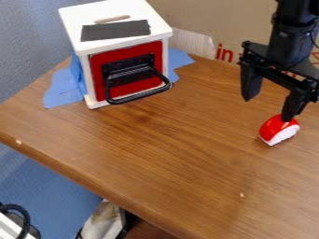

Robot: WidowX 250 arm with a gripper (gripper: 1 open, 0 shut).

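My black gripper (268, 95) hangs at the upper right with its two fingers apart. It is over a red-and-white rounded object (278, 129) on the wooden table, with the right finger close to that object's top. Whether they touch, I cannot tell. A white toy oven (116, 21) with a red front, a black handle and a dark plate on top stands at the upper left.
A blue cloth (62, 89) lies under the oven. The wooden table (137, 159) is clear in the middle and front. Its left edge drops to a blue floor. A cardboard panel stands at the back.
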